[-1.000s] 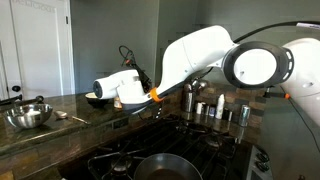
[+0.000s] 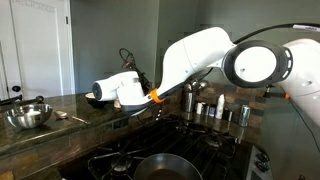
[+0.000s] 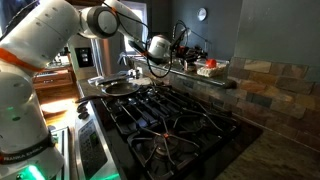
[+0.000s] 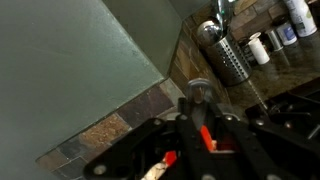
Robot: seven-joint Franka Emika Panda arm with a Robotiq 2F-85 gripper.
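Note:
In the wrist view my gripper points toward the wall, with a small silvery rounded piece [image 4: 199, 88] at its fingertips. The fingers look shut on this piece, though most of it is hidden and I cannot tell what it belongs to. From the side, the white wrist [image 2: 130, 88] of my arm hangs over the raised counter behind the stove. The fingers themselves are too small or covered to make out in both exterior views.
A black pan [image 2: 167, 168] sits on the stove [image 3: 165, 125]. On the raised counter are a metal bowl [image 2: 29, 116] and a white container with red things [image 3: 210, 68]. A perforated metal utensil holder [image 4: 228, 62] stands near several bottles by the tiled wall [image 4: 105, 130].

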